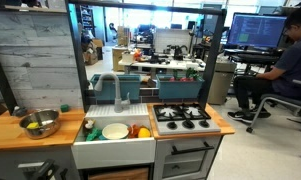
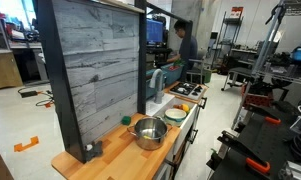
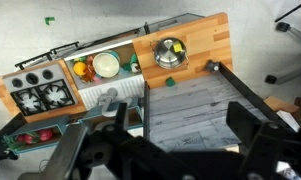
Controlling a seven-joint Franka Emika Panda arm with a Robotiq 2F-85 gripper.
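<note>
My gripper shows dark along the bottom of the wrist view, its two fingers wide apart and nothing visible between them. Below it lies a toy kitchen, seen from above. A metal pot (image 1: 39, 123) with something yellow inside stands on the wooden counter at the left. In the sink, a pale round bowl (image 1: 115, 131) sits among colourful items, with orange and red pieces (image 3: 82, 70) beside it. A small green object (image 2: 126, 120) lies on the counter near the pot.
A silver stove top (image 1: 182, 117) with black burners is right of the sink, and a grey faucet (image 3: 111, 102) rises behind the basin. The grey plank wall (image 2: 95, 75) and dark posts bound the counter's back. A seated person (image 1: 280, 68) is at the right.
</note>
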